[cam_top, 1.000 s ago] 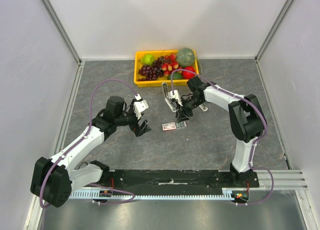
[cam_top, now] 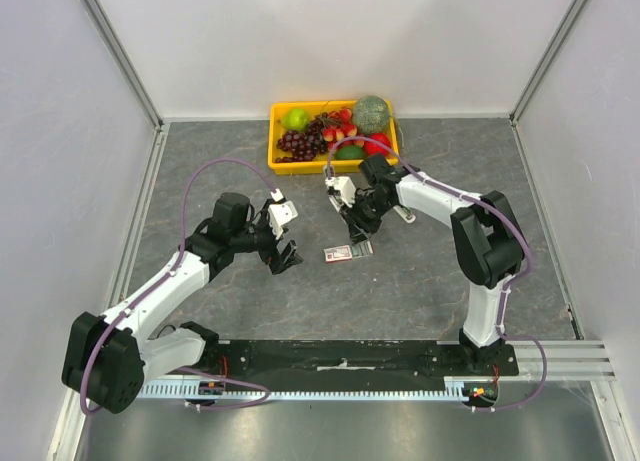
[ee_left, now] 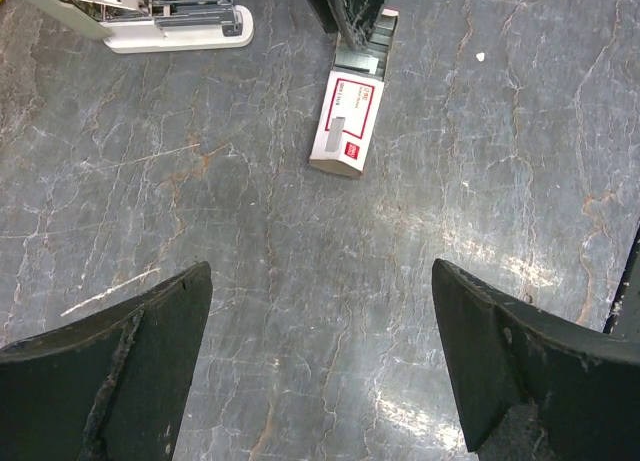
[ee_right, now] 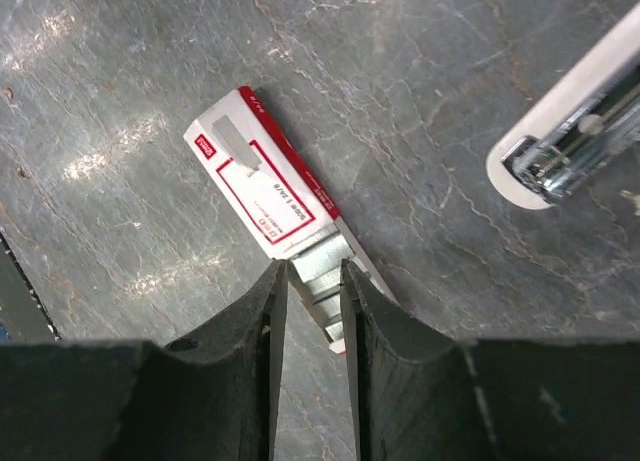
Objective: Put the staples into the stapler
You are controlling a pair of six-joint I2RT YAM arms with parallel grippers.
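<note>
A white-and-red staple box [cam_top: 338, 254] lies open on the grey table, silver staple strips [ee_right: 320, 261] showing at one end. My right gripper is right over that end, its fingertips close together at the strips; whether anything is between them is not clear. The stapler [ee_left: 180, 31] lies on the table beside the box, its loading channel exposed, partly hidden by my right arm in the top view. My left gripper stands open left of the box, nothing between its fingers.
A yellow basket [cam_top: 276, 152] of fruit stands at the back, behind the stapler. The table [cam_top: 330, 301] is clear in front of the box and at both sides outside the arms.
My right gripper has shifted a little leftward in the top view, above the staple box. The left arm and the box have not visibly moved.
</note>
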